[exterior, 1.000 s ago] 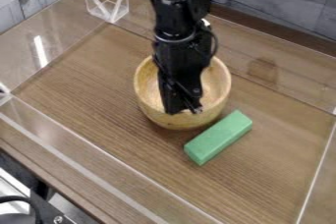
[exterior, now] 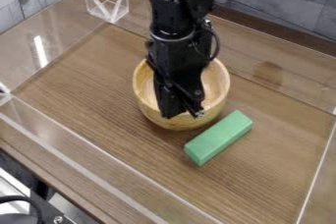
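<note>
My gripper (exterior: 184, 92) is a dark body hanging from the top centre, down over and into a yellow-tan bowl (exterior: 210, 77) on the wooden table. Its fingertips sit low over the bowl's front part; whether they are apart or closed on anything is hard to tell, and the bowl's inside is largely hidden behind it. A green block (exterior: 218, 137) lies on the table just to the front right of the bowl.
The wooden table (exterior: 92, 120) is clear to the left and front. Clear plastic pieces sit at the left edge and back left. Cables lie at the lower left corner. A raised edge runs along the back right.
The gripper has shifted slightly within the bowl's area over the last second. The green block looks unmoved.
</note>
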